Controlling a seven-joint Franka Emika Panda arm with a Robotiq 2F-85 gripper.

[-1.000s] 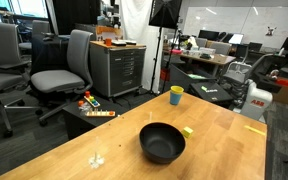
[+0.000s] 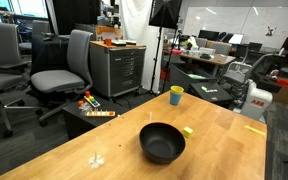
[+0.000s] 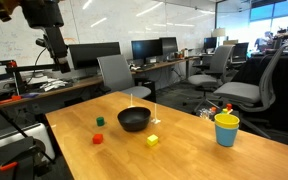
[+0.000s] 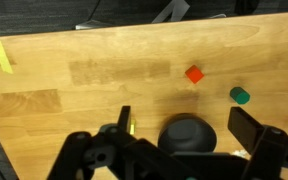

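Observation:
My gripper stands open high above the wooden table, nothing between its fingers. In exterior view 2 the arm hangs at the upper left, well clear of the tabletop. A black bowl (image 2: 162,143) sits upright on the table and looks empty; the wrist view shows the bowl (image 4: 187,133) below, partly covered by the gripper body. A red block (image 3: 98,138) and a small dark green object (image 3: 100,121) lie near the bowl on the arm's side. On the bowl's other side lies a yellow block (image 3: 152,140).
A blue and yellow cup (image 3: 226,130) stands toward the table's edge. A small white item (image 2: 96,160) lies on the table. Yellow tape (image 4: 1,55) is stuck to the surface. Chairs (image 2: 62,75) stand beyond the table. Much of the tabletop is bare.

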